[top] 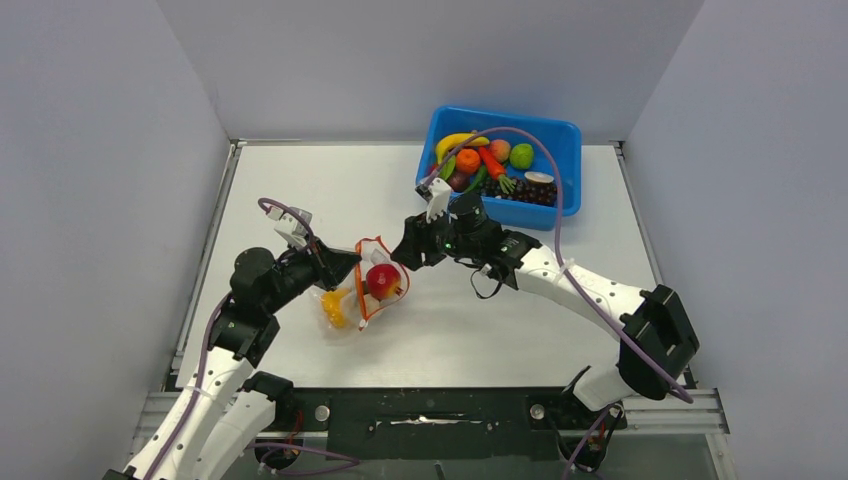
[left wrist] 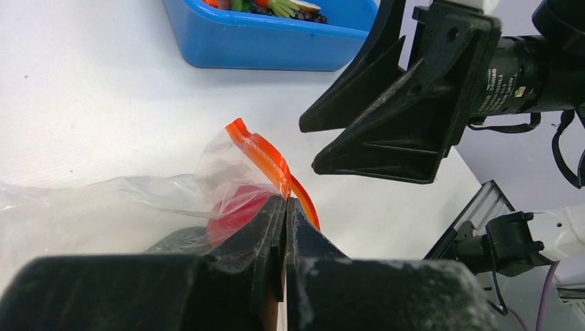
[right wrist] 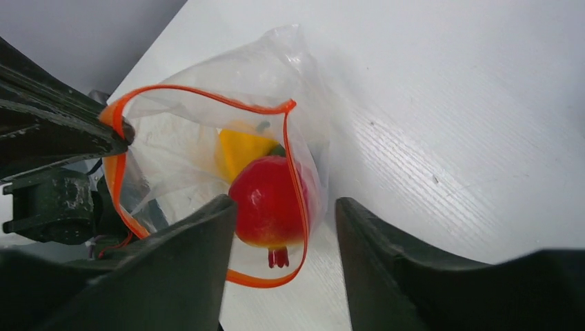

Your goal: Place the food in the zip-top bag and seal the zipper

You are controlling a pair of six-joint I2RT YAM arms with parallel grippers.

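Note:
The clear zip bag [top: 337, 320] with an orange zipper stands open near the table's middle, holding a red pomegranate-like fruit [top: 383, 281] and a yellow food [right wrist: 243, 148]. My left gripper [top: 353, 258] is shut on the bag's rim at the orange strip [left wrist: 259, 152], seen in the left wrist view. My right gripper [top: 405, 258] hangs just right of the bag's mouth, open with nothing between its fingers; in the right wrist view the red fruit is beyond its blurred fingertips.
A blue bin [top: 560, 160] of assorted produce, including banana, carrot and grapes, stands at the back right. Bare table [top: 290, 180] shows at the back left and front right.

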